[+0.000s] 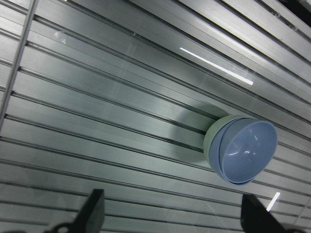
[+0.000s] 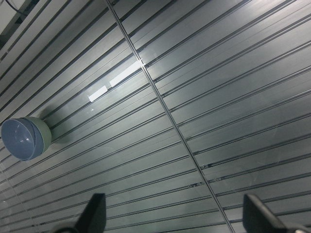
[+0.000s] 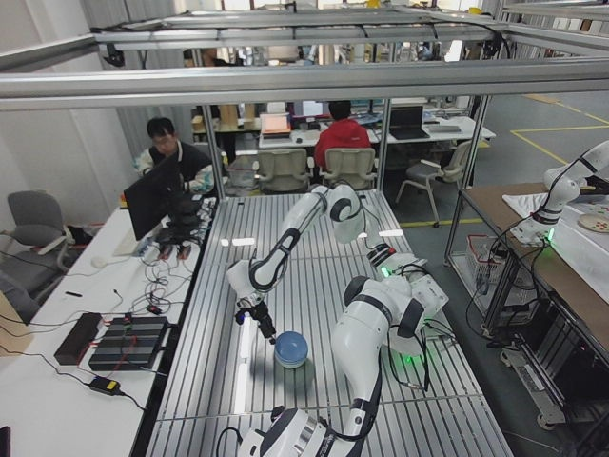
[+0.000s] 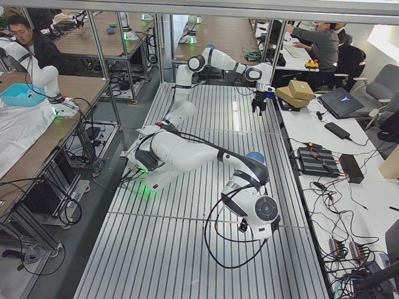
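A stack of bowls, blue (image 3: 291, 347) inside pale green, rests upright on the slatted metal table, seen in both wrist views (image 1: 247, 151) (image 2: 19, 138) and partly behind an arm in the camera right view (image 4: 255, 156). My left gripper (image 3: 269, 333) is open, empty, over bare table some way from the bowls. My right gripper is open over bare table, farther from the bowls; in the camera views its fingers are mostly hidden by its arm.
The slatted table (image 3: 228, 381) is otherwise largely clear. A white side desk (image 3: 48, 409) with monitor, power units and cables runs along one side, with a seated person. Another bench with a robot arm (image 3: 561, 190) stands on the other side. Frame posts surround the table.
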